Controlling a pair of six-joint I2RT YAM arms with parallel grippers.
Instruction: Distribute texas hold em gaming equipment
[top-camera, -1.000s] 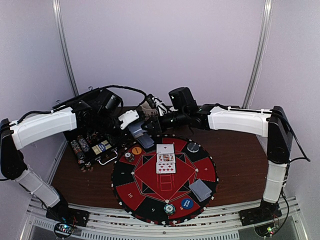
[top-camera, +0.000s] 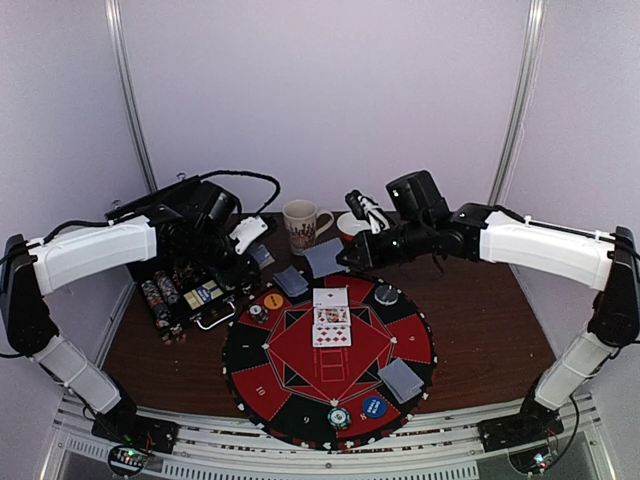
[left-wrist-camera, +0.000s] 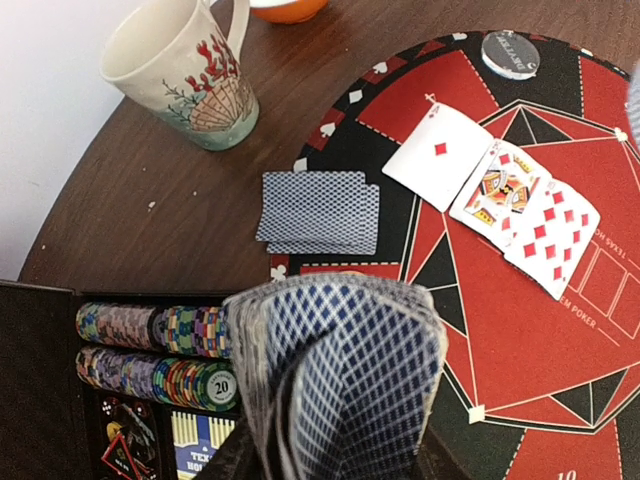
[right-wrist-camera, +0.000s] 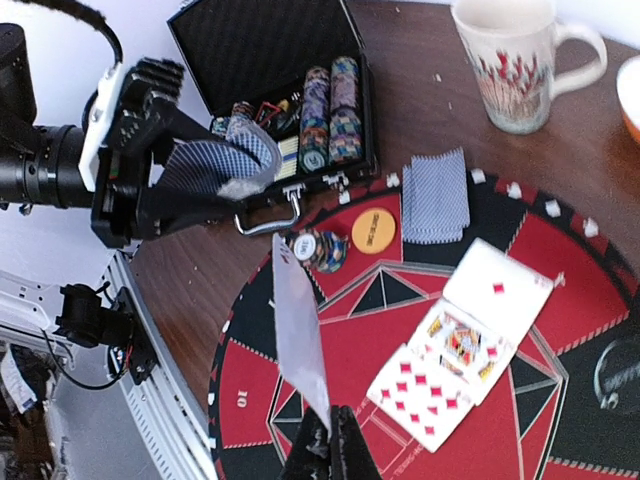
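My left gripper (top-camera: 243, 262) is shut on a blue-checked deck of cards (left-wrist-camera: 340, 370), above the open chip case (top-camera: 185, 295). My right gripper is shut on a single card (right-wrist-camera: 300, 330), held over the red-and-black poker mat (top-camera: 280, 380). Three face-up cards (left-wrist-camera: 500, 195) lie in the mat's middle: an ace, a king and a ten of diamonds. Two blue card piles lie face down, one (right-wrist-camera: 433, 200) at the back left, the other (top-camera: 400, 380) at the front right. Chip stacks (top-camera: 258, 312), an orange disc (right-wrist-camera: 373, 229) and a clear disc (left-wrist-camera: 509, 55) sit on the mat.
A patterned mug (left-wrist-camera: 175, 70) and a white-and-orange bowl (left-wrist-camera: 285, 8) stand behind the mat. A blue disc (top-camera: 374, 407) and a green chip stack (top-camera: 339, 417) lie at the front. Bare wood (top-camera: 480, 330) is free on the right.
My right gripper has drawn away to the right from the left gripper with a card in it, uncovering the mug. My left gripper has shifted slightly left.
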